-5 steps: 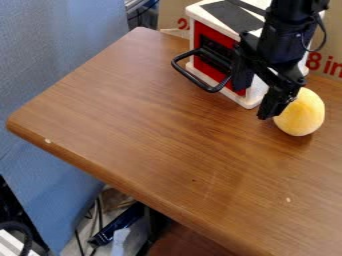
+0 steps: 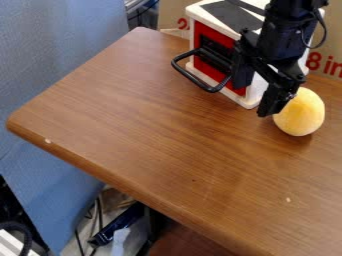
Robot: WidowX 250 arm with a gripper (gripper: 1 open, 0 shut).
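Observation:
My black gripper (image 2: 273, 100) hangs low at the upper right, its fingers beside the left edge of a round yellow object (image 2: 302, 114) on the wooden table (image 2: 147, 130). Whether the fingers are open or shut is hard to make out. Behind the gripper stands a white box-shaped appliance with a red front (image 2: 214, 58) and a black bar handle sticking out toward the left.
A cardboard box (image 2: 329, 65) stands behind at the back right. The table's left and centre are bare. Beyond its left edge are a blue padded surface (image 2: 47, 70) and some cables and clutter below.

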